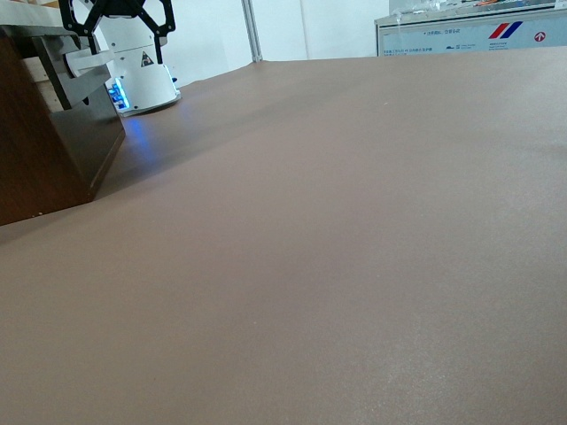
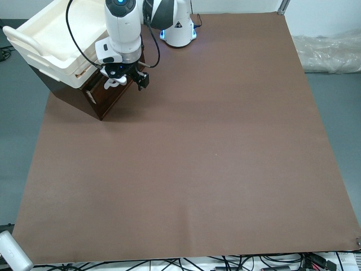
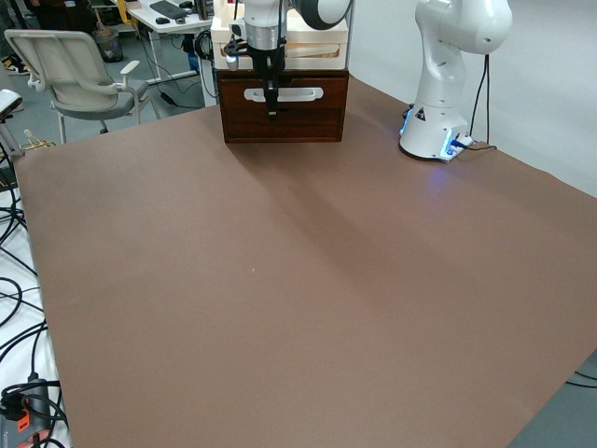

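Observation:
A dark wood drawer box (image 2: 73, 99) with a white handle (image 3: 308, 94) stands at the back of the brown table (image 2: 186, 175), a cream tray (image 2: 62, 34) on top. My black gripper (image 2: 141, 82) hangs in front of the drawer front, close to its handle; in the right view the gripper (image 3: 271, 98) overlaps the handle, and I cannot tell if it touches. The top view shows its black frame (image 1: 120, 13) at the upper left, beside the drawer. Whether the fingers are open or shut is unclear.
The white robot base (image 3: 434, 131) stands beside the drawer box. The rest of the table is bare. Cables (image 2: 242, 262) run along the near edge, and a chair (image 3: 89, 79) stands beyond the table.

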